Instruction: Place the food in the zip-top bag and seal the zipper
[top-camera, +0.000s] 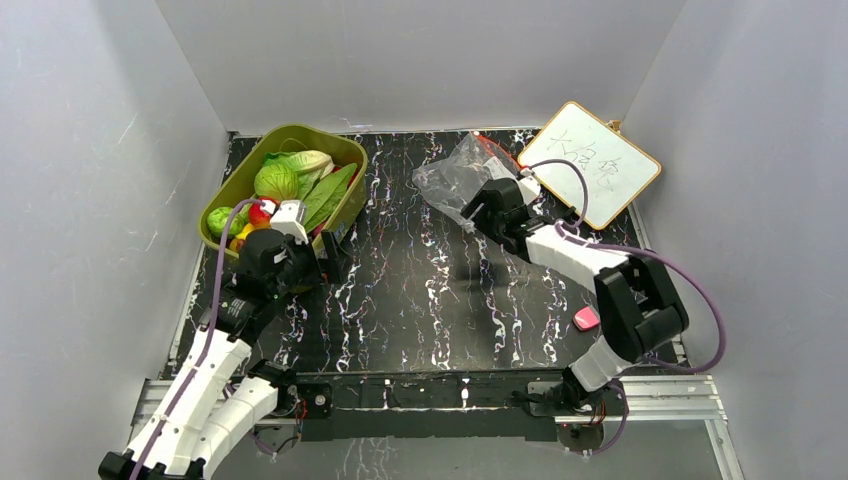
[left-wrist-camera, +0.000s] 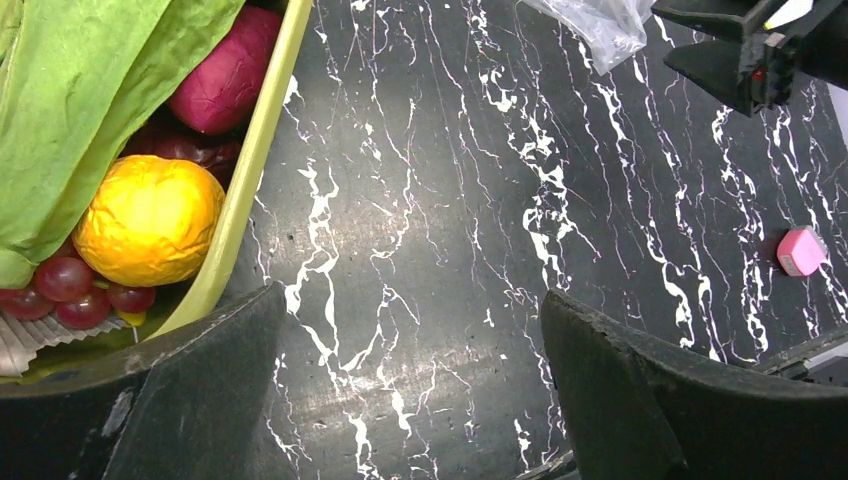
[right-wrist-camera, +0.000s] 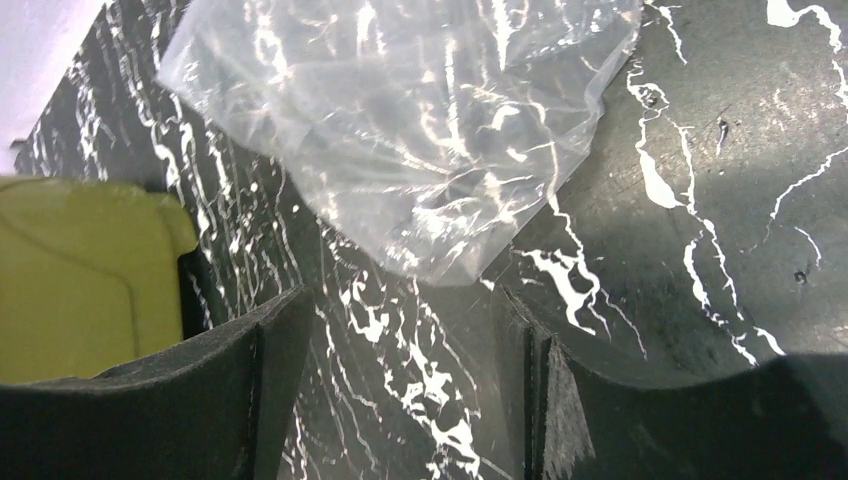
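The clear zip bag (top-camera: 447, 183) with an orange-red zipper edge (top-camera: 497, 150) lies flat at the back right of the table. In the right wrist view, a corner of the bag (right-wrist-camera: 440, 215) points toward my right gripper, whose fingers stand apart with no film between them. A green basket (top-camera: 293, 137) at the back left holds the food: a cabbage (top-camera: 277, 181), long green leaves (top-camera: 326, 196), a yellow-orange vegetable (left-wrist-camera: 152, 220), red grapes (left-wrist-camera: 66, 280) and a purple one (left-wrist-camera: 226, 72). Beside the basket my left gripper is open and empty.
A whiteboard (top-camera: 590, 165) with writing leans at the back right, close to the bag. One small pink block (top-camera: 586, 318) lies near the front right. The middle of the dark marbled table (top-camera: 400, 300) is clear.
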